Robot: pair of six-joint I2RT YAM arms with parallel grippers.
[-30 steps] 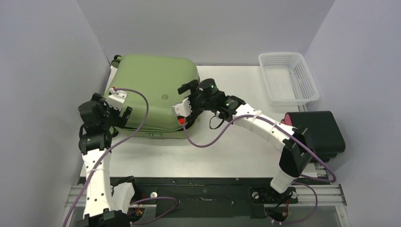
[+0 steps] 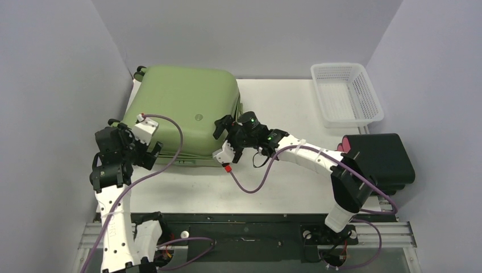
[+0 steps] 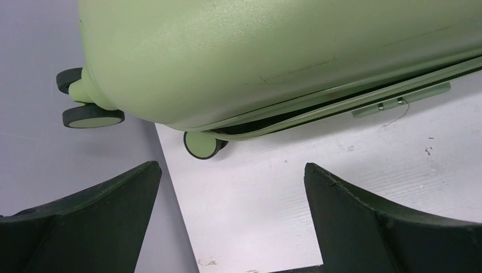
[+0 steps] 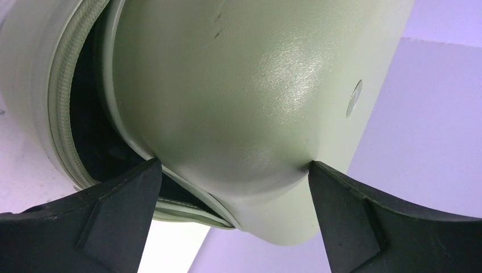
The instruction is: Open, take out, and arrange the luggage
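A green suitcase (image 2: pixel 182 102) lies flat at the back left of the white table, its zip undone along part of the rim, showing a dark gap in both wrist views. My left gripper (image 2: pixel 138 153) is at its front left corner, open and empty; in the left wrist view the case's seam and wheels (image 3: pixel 92 116) are just beyond the fingers. My right gripper (image 2: pixel 226 129) is at the case's right front corner, its open fingers (image 4: pixel 369 216) against or very near the lid's rounded edge and the gap, as the right wrist view shows.
A white plastic basket (image 2: pixel 341 91) stands at the back right. A black case (image 2: pixel 386 162) with some pink lies at the right edge, beside the right arm. Grey walls enclose three sides. The table's front middle (image 2: pixel 261 199) is clear.
Over the last second both grippers have moved down toward the front in the top view, the right one lower along the suitcase's corner. The suitcase looks almost unchanged.
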